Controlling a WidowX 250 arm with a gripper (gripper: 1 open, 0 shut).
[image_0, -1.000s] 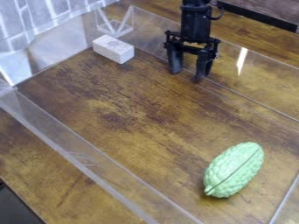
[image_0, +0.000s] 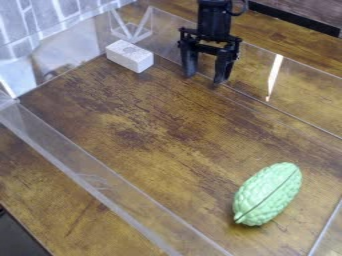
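Note:
The black gripper (image_0: 206, 64) hangs near the back of the wooden tray floor (image_0: 134, 140), its fingers parted with nothing visible between them. To its left lies a white block (image_0: 130, 56). A pale green bumpy oval object (image_0: 267, 193), like a bitter melon, lies at the front right, well away from the gripper.
Clear plastic walls (image_0: 80, 170) border the work area on several sides. A pale checked cloth is at the back left. The middle of the wooden surface is bare.
The gripper has shifted slightly to the left, toward the white block. The block and the green object have not moved.

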